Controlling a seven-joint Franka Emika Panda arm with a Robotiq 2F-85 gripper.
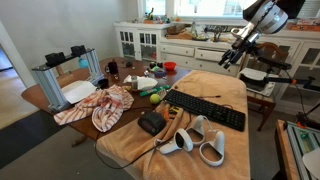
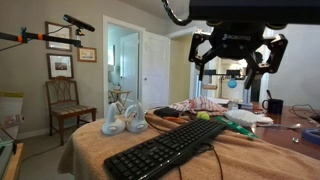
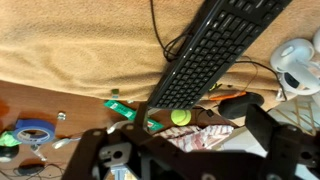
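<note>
My gripper hangs above the far right part of the table, over the tan cloth. In the second exterior view the gripper has its fingers spread, with nothing between them. A long black keyboard lies on the cloth. From the wrist, the keyboard runs diagonally across the upper middle, and the open gripper frames its lower end. Near that end sit a yellow-green ball and a green item.
White headset gear and a dark mouse lie near the keyboard. A striped cloth covers part of the left side. Blue tape lies on the bare wood. The tan cloth beside the keyboard is mostly clear.
</note>
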